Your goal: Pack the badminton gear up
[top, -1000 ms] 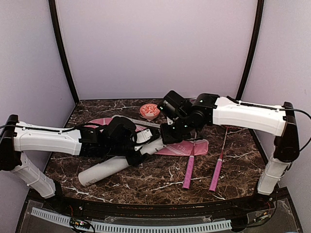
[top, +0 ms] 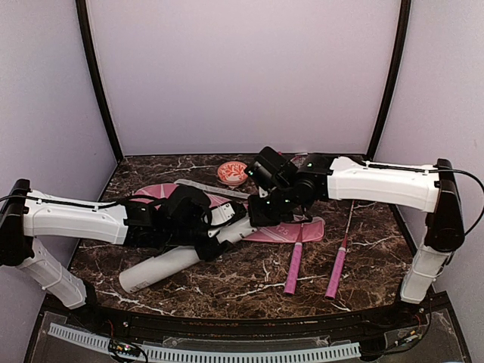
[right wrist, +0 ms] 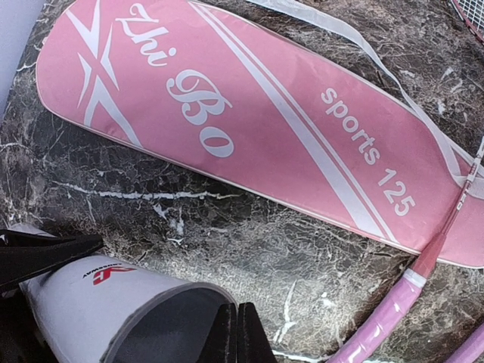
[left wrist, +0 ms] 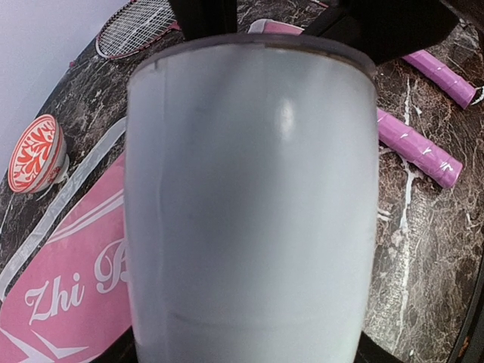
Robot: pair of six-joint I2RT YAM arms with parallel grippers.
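Note:
A white shuttlecock tube (top: 162,268) slants over the table in the top view, with my left gripper shut around it. Its open, hollow end (right wrist: 178,325) faces my right gripper, whose fingers are closed together at the rim; whether the thin rim is pinched between them cannot be seen. Behind the tube lies the flat pink racket bag (right wrist: 204,113) with white lettering. Two rackets with pink handles rest at the right, the nearer handle (top: 293,268) and the farther handle (top: 336,272) pointing frontward.
A red-and-white bowl (top: 232,172) stands at the back, beyond the bag's white strap (left wrist: 64,204). Part of another racket head (left wrist: 136,29) shows behind. The marble table (top: 249,280) is bare in front of the bag, between the tube and the handles.
My right arm has sunk very slightly at the tube's upper end. The tube's lower end has shifted a touch left and frontward. The bag, bowl and rackets are unmoved.

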